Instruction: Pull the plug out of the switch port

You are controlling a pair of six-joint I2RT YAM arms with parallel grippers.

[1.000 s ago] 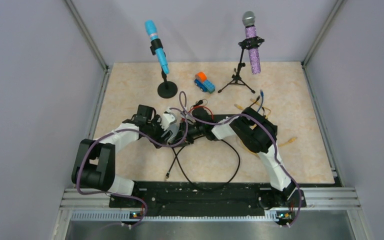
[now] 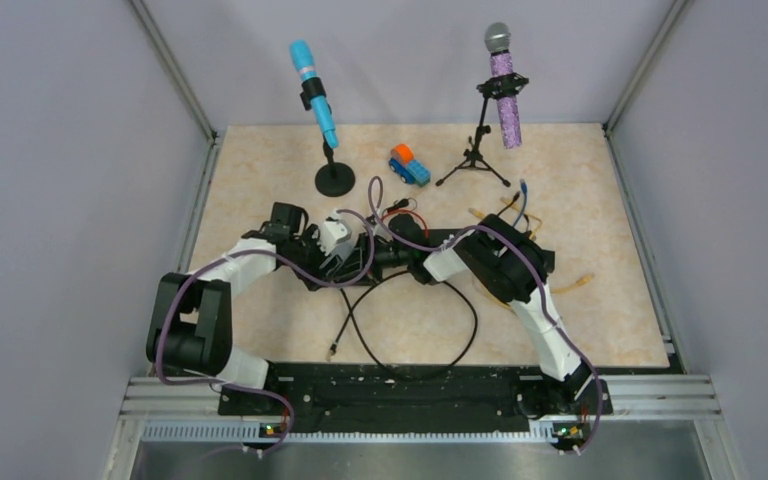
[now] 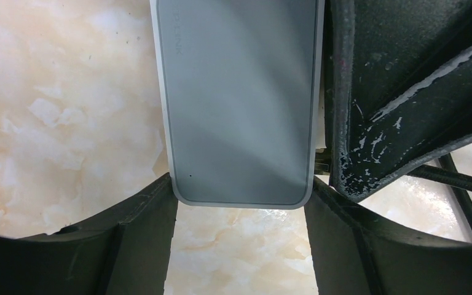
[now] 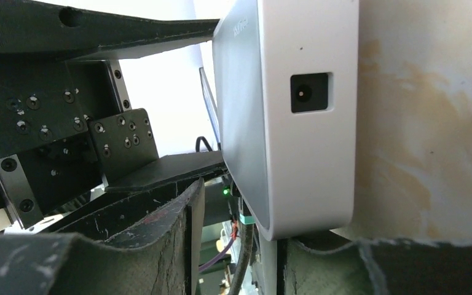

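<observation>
The grey-topped white switch [image 3: 241, 104] lies between the fingertips of my left gripper, which touch both its long sides near one end. In the right wrist view the switch [image 4: 307, 166] shows its end face with a round power socket. Beside its lower edge is a teal-banded plug [image 4: 246, 219] on a black cable [image 4: 243, 264]. My right gripper stands open, with the cable running between its fingers. Whether the plug sits in a port cannot be told. From above, the two grippers largely hide the switch.
A loose loop of black cable [image 2: 475, 325] lies in front, its free end [image 2: 333, 350] near the table edge. Behind stand a blue microphone [image 2: 315, 95], a toy car [image 2: 410, 166] and a purple microphone [image 2: 505, 100]. Yellow cables [image 2: 575, 284] lie right.
My left gripper has shifted slightly left and toward the back. The purple cable loop by the grippers has swung a little right. My right arm looks nearly still.
</observation>
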